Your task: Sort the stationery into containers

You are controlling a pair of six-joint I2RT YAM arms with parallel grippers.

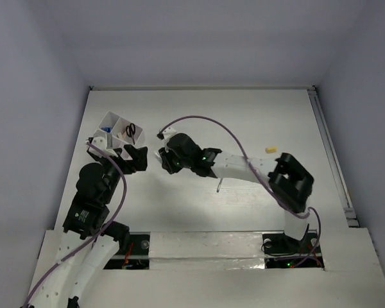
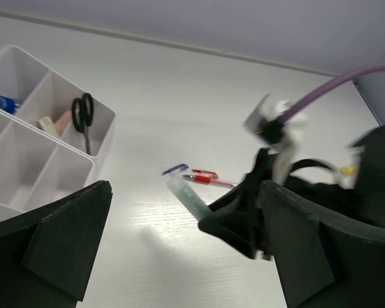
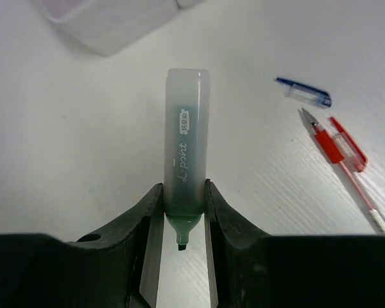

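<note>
A translucent green tube (image 3: pixel 187 154) with a dark tip is clamped in my right gripper, held above the table. The same tube (image 2: pixel 189 197) slants in front of my left gripper, whose wide-apart fingers have nothing between them. On the left stands the white compartment box (image 2: pixel 54 151). Inside it lie black scissors (image 2: pixel 83 115), a blue item (image 2: pixel 1 102) and small pale and pinkish blocks (image 2: pixel 54 124). A red pen (image 3: pixel 333 151), red cap (image 3: pixel 350 144) and blue cap (image 3: pixel 305 93) rest on the table.
A yellow piece (image 1: pixel 271 149) lies far right on the table. A thin pen-like item (image 1: pixel 219 185) is below the right arm. The box's two front compartments visible in the left wrist view look empty. The table's back middle is clear.
</note>
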